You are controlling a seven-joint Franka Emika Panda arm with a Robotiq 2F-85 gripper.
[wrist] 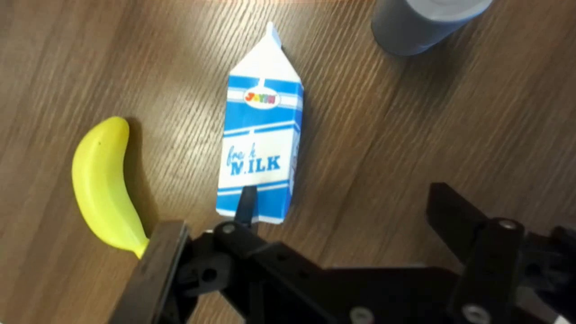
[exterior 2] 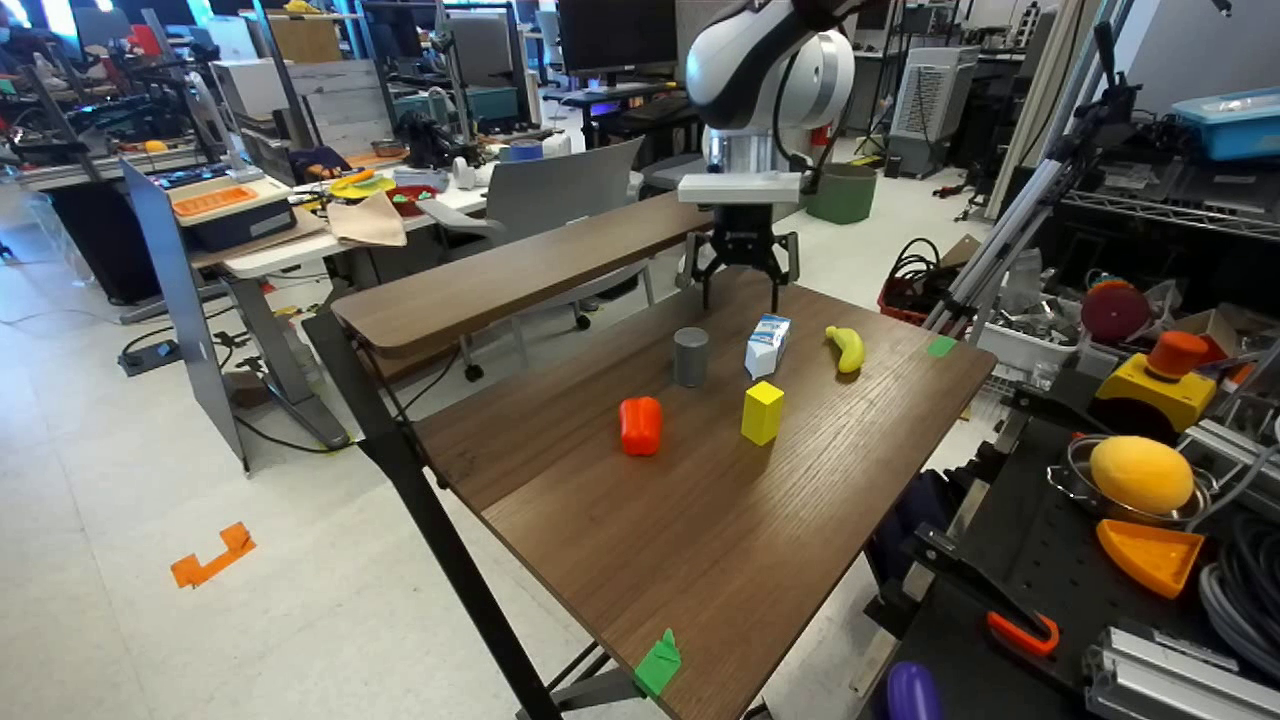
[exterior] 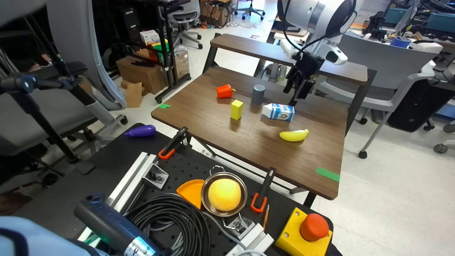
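Observation:
A blue and white milk carton (wrist: 259, 135) lies on its side on the brown table (exterior: 204, 111). My gripper stands open above the table, its fingers wide apart with bare wood visible between them. In the wrist view the left finger (wrist: 247, 202) overlaps the carton's bottom end, while the right finger stays well clear of it; whether the left one touches cannot be told. From the second exterior view, the gripper (exterior 2: 740, 300) points downward just behind the carton (exterior 2: 768, 346).
Around the carton are a yellow banana (wrist: 105, 183), a grey cylinder (exterior 2: 690, 358), a yellow block (exterior 2: 762, 414) and a red pepper (exterior 2: 641, 426). A raised shelf (exterior: 256, 47) runs along the table's back edge. The table's front left is clear.

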